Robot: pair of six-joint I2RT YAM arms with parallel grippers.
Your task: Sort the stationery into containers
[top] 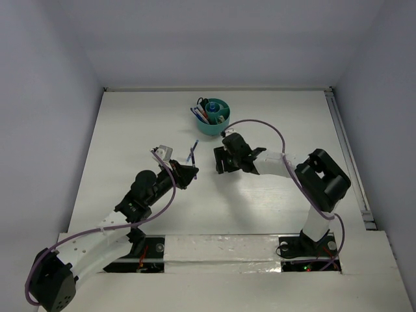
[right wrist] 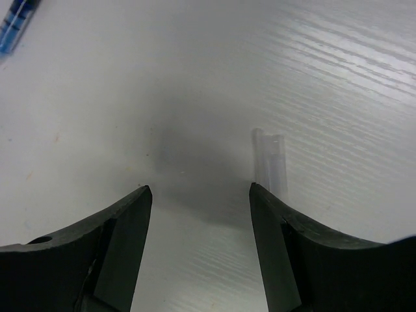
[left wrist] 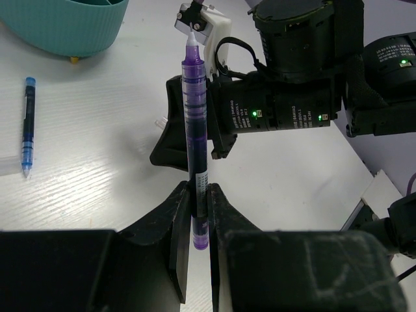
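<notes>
My left gripper [top: 187, 171] holds a purple pen [left wrist: 195, 117] upright between its shut fingers. A blue pen lies on the table left of it, its end also in the right wrist view's upper left corner. My right gripper is open, low over the table, with a clear cap-like piece [right wrist: 273, 162] just beyond its right finger. The teal container [top: 213, 130] at the back holds pens, scissors and other items.
The table [top: 130, 130] is clear on the left and at the right rear. Walls surround it on the back and sides. Both arms reach in from the front.
</notes>
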